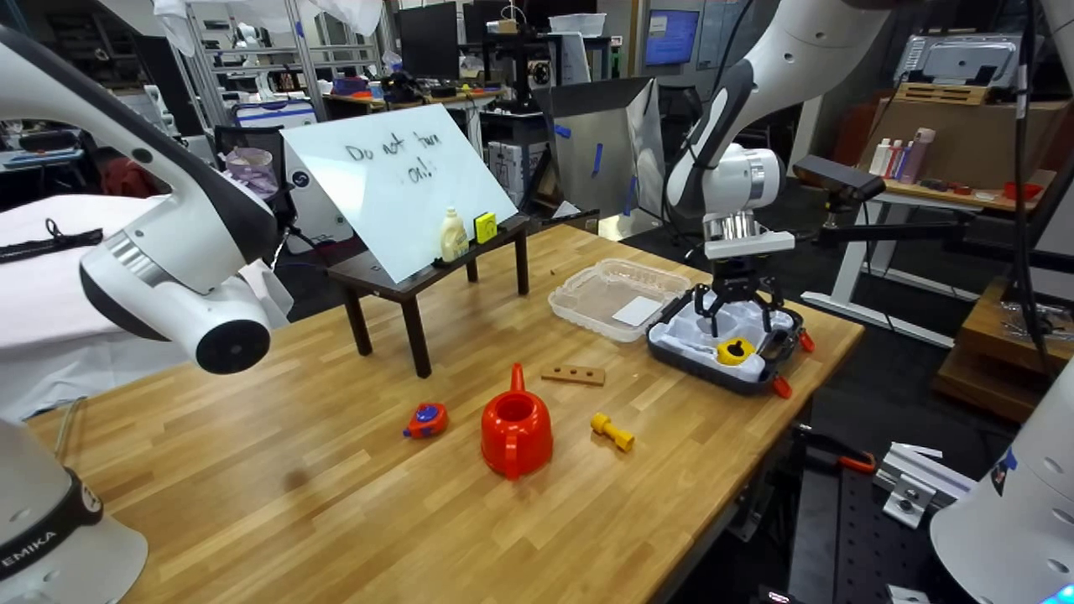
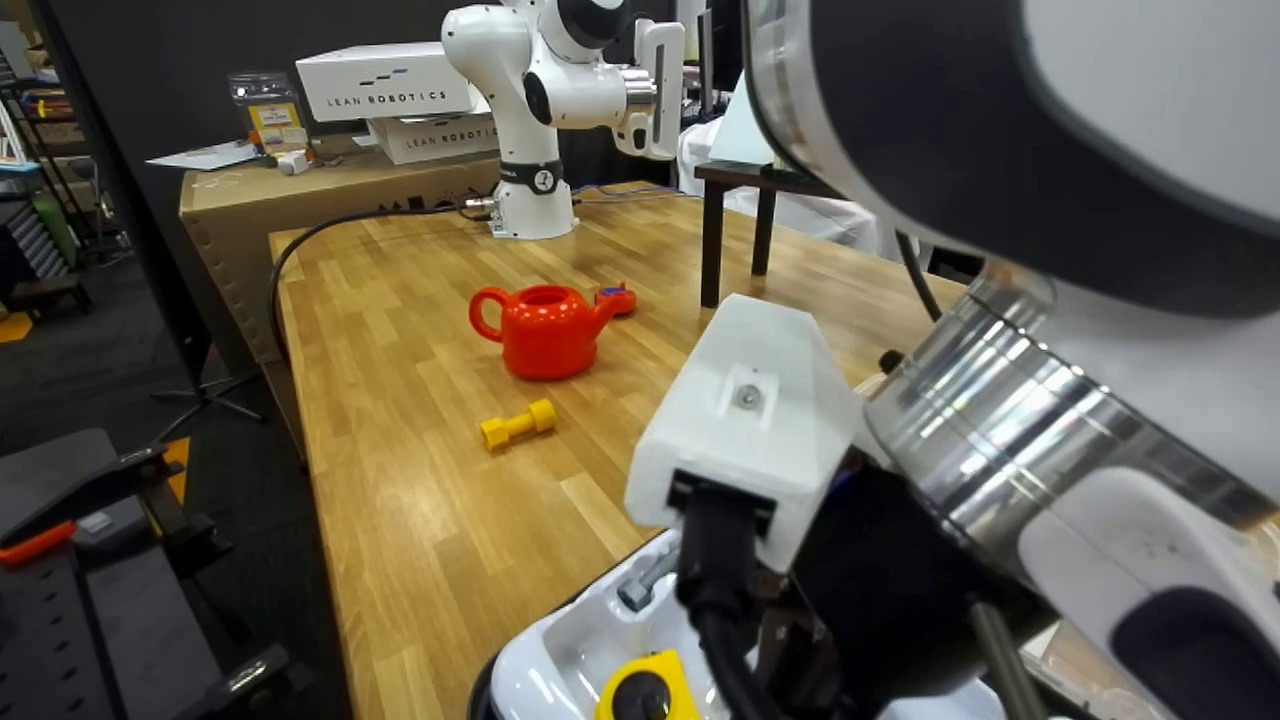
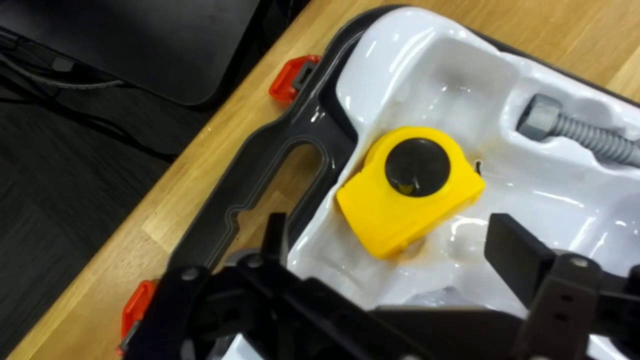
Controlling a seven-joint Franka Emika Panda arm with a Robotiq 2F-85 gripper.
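A yellow toy tape measure with a black round centre lies in the white moulded tray of a black toolbox. In the wrist view my gripper is open, its two dark fingers wide apart, with nothing gripped. The tape measure shows beyond the gap between them. From exterior view 1, my gripper hangs over the toolbox, fingers pointing down behind the tape measure. A grey toy bolt rests in another tray recess. In exterior view 2 the arm hides my fingertips.
A clear plastic container stands beside the toolbox. On the table are a red teapot, a yellow dumbbell-shaped piece, a wooden strip and a red-blue toy. The table edge runs close by the toolbox's red latches.
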